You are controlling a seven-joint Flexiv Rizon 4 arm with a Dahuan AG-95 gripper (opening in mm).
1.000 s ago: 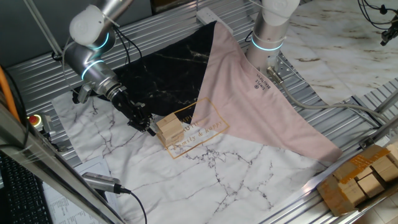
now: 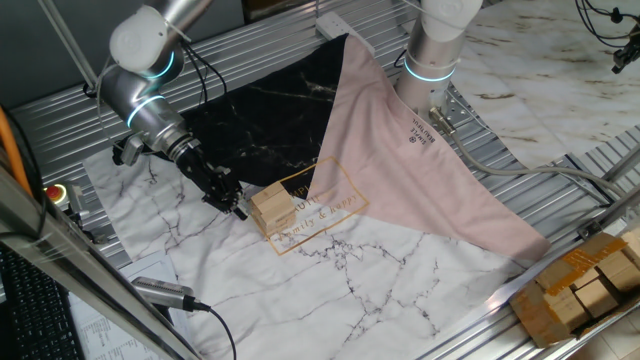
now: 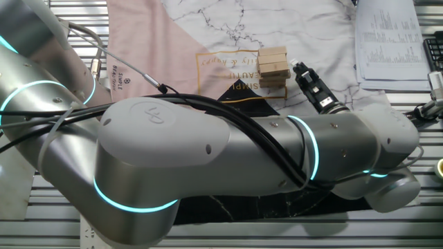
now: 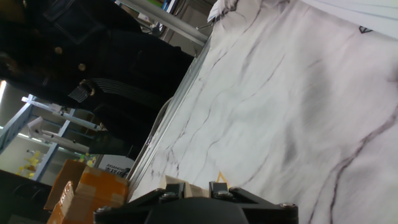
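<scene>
Light wooden blocks stand stacked on the cloth, over the printed gold frame. From exterior view 2, the same stack shows its blocks lying one upon another. My gripper is low beside the stack, on its left in exterior view 1, with a narrow space between them. At the bottom edge of the wrist view, the gripper has its two fingertips apart. Part of a pale block shows just beyond them, and nothing appears gripped. Most of the stack is hidden in that view.
A marble-patterned cloth with black and pink areas covers the table. A cardboard box holding several wooden blocks stands at the right. My own arm's base rises behind the cloth. Open cloth lies in front of the stack.
My gripper has drawn back slightly to the left, away from the stack. The blocks stay where they were.
</scene>
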